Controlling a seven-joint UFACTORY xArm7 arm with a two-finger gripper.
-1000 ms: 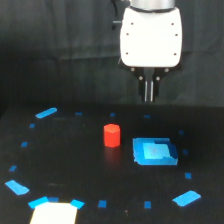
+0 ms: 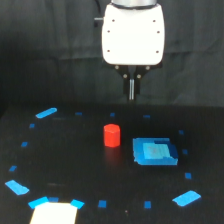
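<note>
My gripper (image 2: 131,86) hangs from the white arm housing at the top centre, high above the dark table and to the right of a red block (image 2: 112,135). Its two thin fingers point down; whether they are open or shut is hard to tell at this size. A blue tray (image 2: 172,158) with lighter blue inside sits on the table to the right of the red block.
Strips and small squares of blue tape (image 2: 46,113) mark the dark table (image 2: 85,170). A pale square object (image 2: 54,212) lies at the front left edge. The table's middle is largely clear.
The arm and gripper have moved left, from above the blue tray toward the red block. The block and tray look unchanged.
</note>
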